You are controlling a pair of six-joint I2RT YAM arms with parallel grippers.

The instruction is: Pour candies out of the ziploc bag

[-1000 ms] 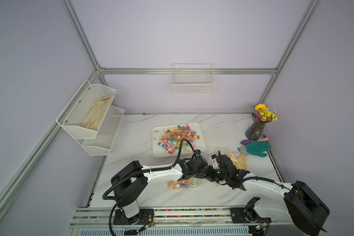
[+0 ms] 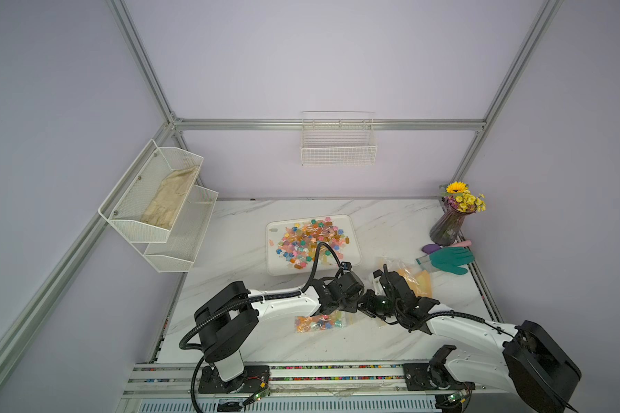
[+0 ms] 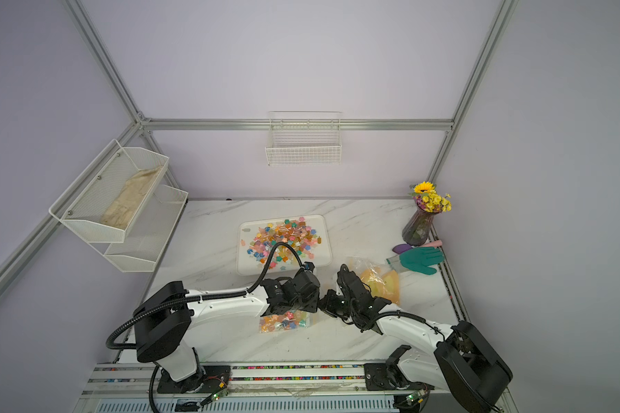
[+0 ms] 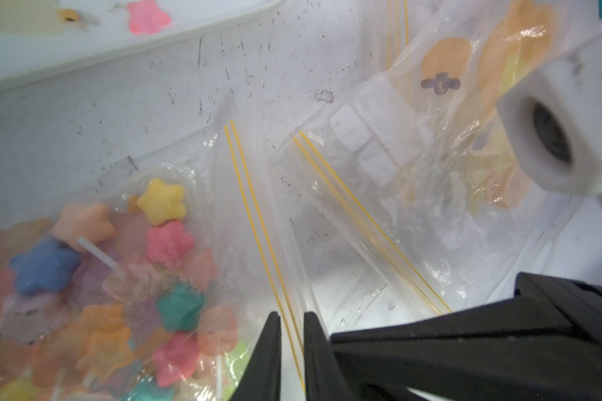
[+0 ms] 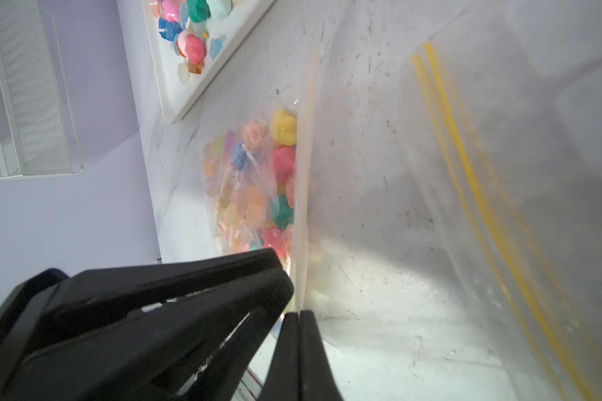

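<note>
The clear ziploc bag of colourful candies (image 2: 319, 323) lies on the table in front of the tray, partly beneath my left arm. In the left wrist view its yellow zip strip runs down between the parted fingers of my left gripper. Nothing shows pinched there. My right gripper is shut, and the bag's thin raised edge (image 5: 303, 200) runs down to its fingertips and appears caught between them. The two grippers are close together at the bag's mouth, and the right one's black fingers (image 4: 441, 347) come in from the right side of the left wrist view.
A white tray (image 2: 274, 264) with many loose candies stands behind the bag. More clear bags (image 4: 441, 227) with yellow-orange contents lie to the right. Farther right are a teal glove (image 2: 452, 260) and a flower vase (image 2: 449, 225). Bare table lies left of the tray.
The candy bag has shifted very slightly to the right. The right arm's elbow has moved a little to the right, while the left arm looks unmoved.
</note>
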